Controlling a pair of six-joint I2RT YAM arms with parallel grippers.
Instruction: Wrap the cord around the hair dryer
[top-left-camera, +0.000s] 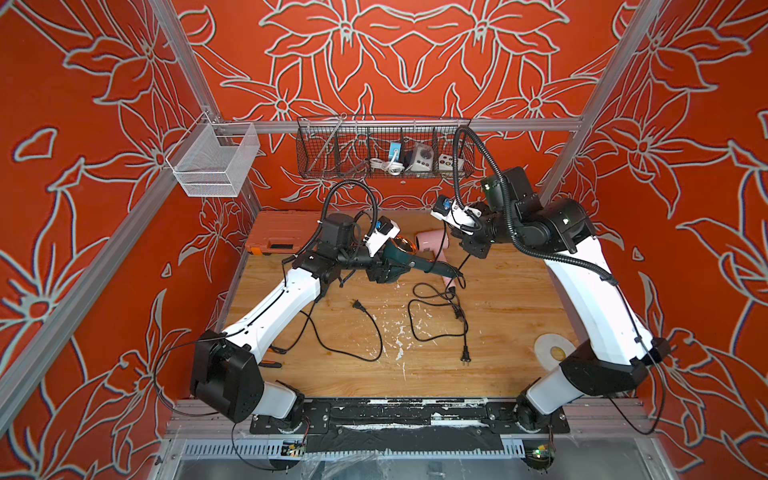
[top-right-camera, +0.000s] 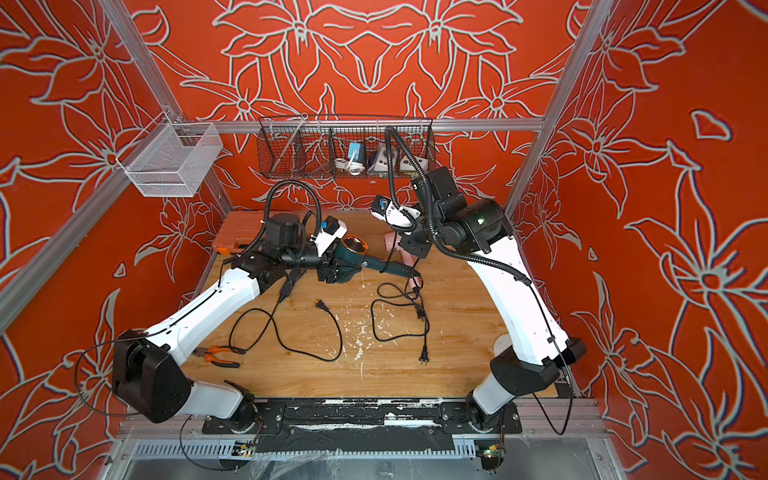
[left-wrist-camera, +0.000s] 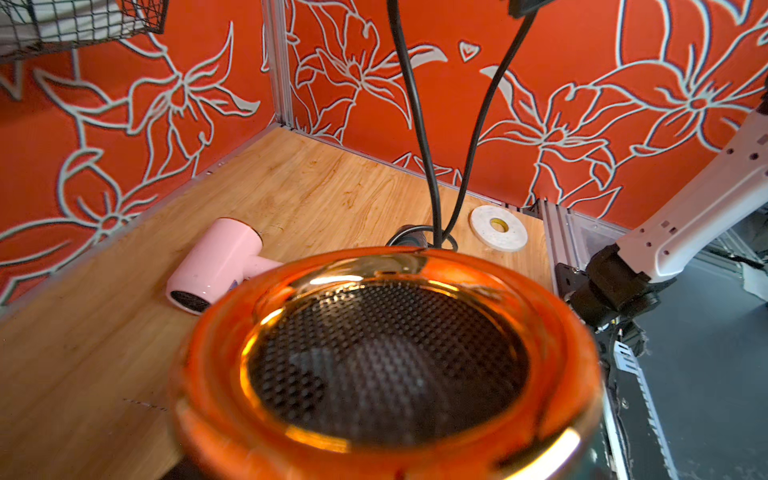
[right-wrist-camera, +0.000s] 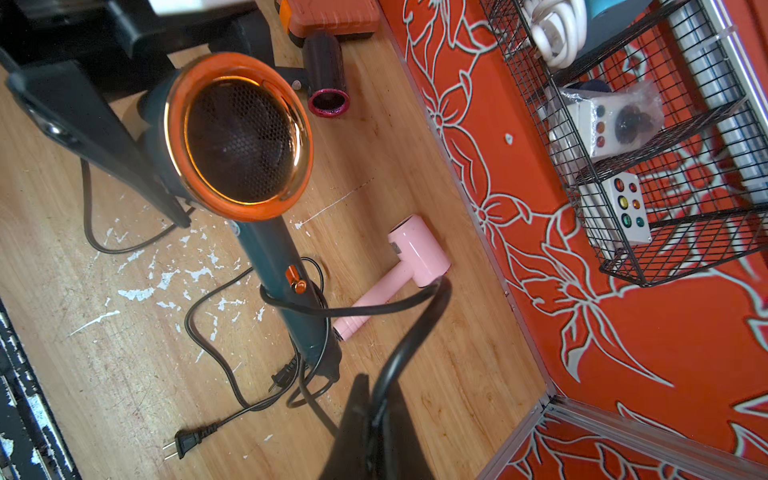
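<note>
My left gripper (top-left-camera: 382, 261) holds a dark teal hair dryer (right-wrist-camera: 252, 248) with a copper rim by its body, in the air above the table. The handle points right, toward the viewer's side in the right wrist view, with black cord (right-wrist-camera: 352, 311) crossing it below the switch. The cord rises to my right gripper, which is shut on it, above and right of the dryer. In the left wrist view two strands of cord (left-wrist-camera: 432, 184) hang behind the rim (left-wrist-camera: 384, 464).
A pink dryer (right-wrist-camera: 420, 254) and loose plugged cords (right-wrist-camera: 190, 440) lie below. An orange case (top-left-camera: 272, 228) and another dryer (right-wrist-camera: 324, 64) are at back left, a tape roll (left-wrist-camera: 497, 228) at right, a wire basket (right-wrist-camera: 624, 224) on the back wall.
</note>
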